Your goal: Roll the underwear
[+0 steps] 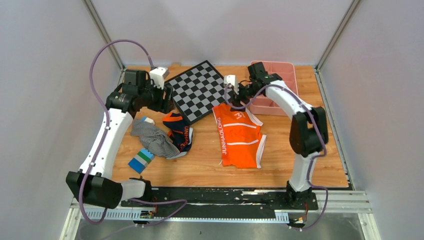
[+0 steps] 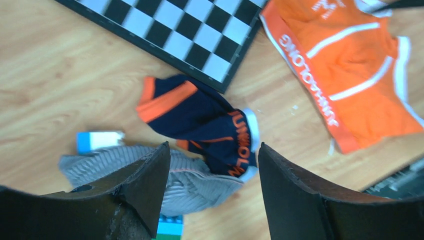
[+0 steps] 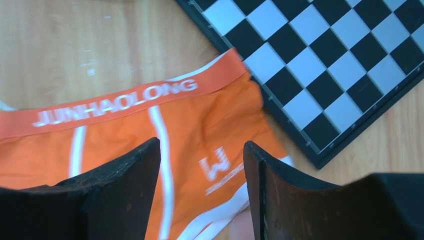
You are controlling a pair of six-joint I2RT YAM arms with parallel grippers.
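Note:
Orange underwear (image 1: 240,145) with white trim and JUNHAOLONG on its band lies flat at centre right. My right gripper (image 1: 237,100) hangs over its top edge, open, with orange fabric (image 3: 220,125) below its fingers. My left gripper (image 1: 165,100) is raised at the left, fingers parted with nothing held, above a navy-and-orange garment (image 2: 200,110) and a grey striped cloth (image 2: 115,165).
A checkerboard (image 1: 195,85) lies at the back centre, a pink divided bin (image 1: 290,72) at the back right. Colored blocks (image 1: 137,165) lie at the left front. Bare wood shows right of and in front of the underwear.

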